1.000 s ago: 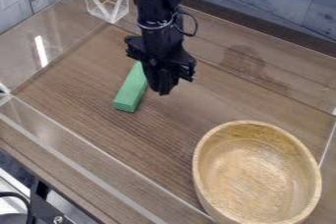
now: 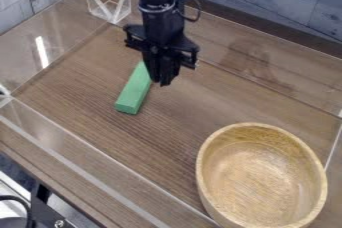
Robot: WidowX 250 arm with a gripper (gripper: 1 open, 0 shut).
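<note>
The black robot arm reaches down from the top centre, its gripper (image 2: pixel 163 72) hanging over the wooden table (image 2: pixel 80 112). Just left of and partly behind the gripper lies a green bar (image 2: pixel 132 94), angled on the table. Whether the fingers are open or shut is hard to tell; I see nothing clearly held.
A large tan bowl (image 2: pixel 261 182) fills the near right. A whitish wire or plastic object is at the left edge, and black cables are at the lower left corner. The far right and middle of the table are mostly clear.
The arm and gripper have shifted slightly up and away toward the back of the table. The green bar and bowl have stayed put.
</note>
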